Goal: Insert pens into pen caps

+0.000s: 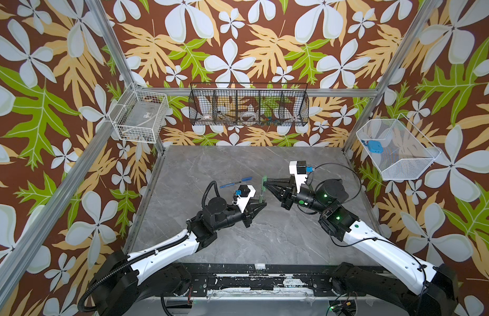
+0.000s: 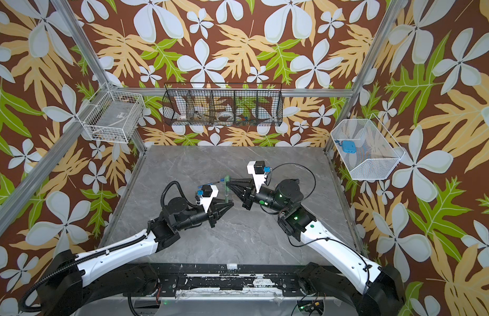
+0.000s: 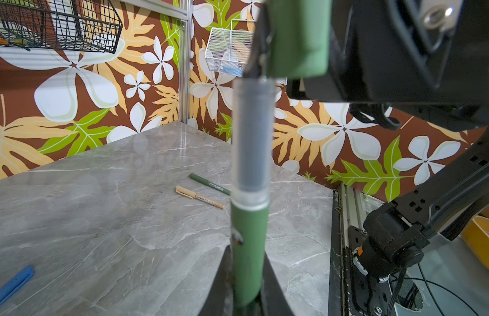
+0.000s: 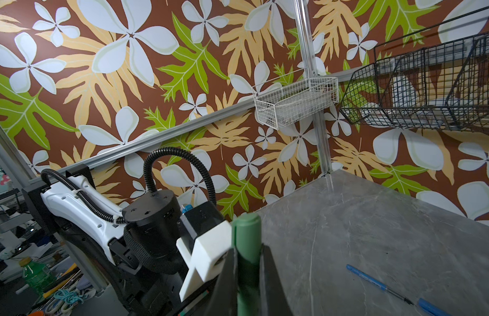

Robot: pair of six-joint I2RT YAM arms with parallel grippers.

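My left gripper is shut on a green pen (image 3: 248,237), held upright with its clear section upward. Just above, my right gripper (image 1: 265,180) is shut on the green pen cap (image 4: 248,231). The cap sits at the top of the clear section in the left wrist view; whether the pen's tip is inside it is hard to tell. On the table lie a blue pen (image 4: 376,283) and a separate blue cap (image 4: 431,307). A green pen (image 3: 207,183) and a tan pen (image 3: 197,197) lie farther right.
The grey table (image 1: 186,168) is mostly clear. A black wire basket (image 1: 248,105) hangs on the back wall, with white baskets on the left (image 1: 141,113) and right (image 1: 397,147).
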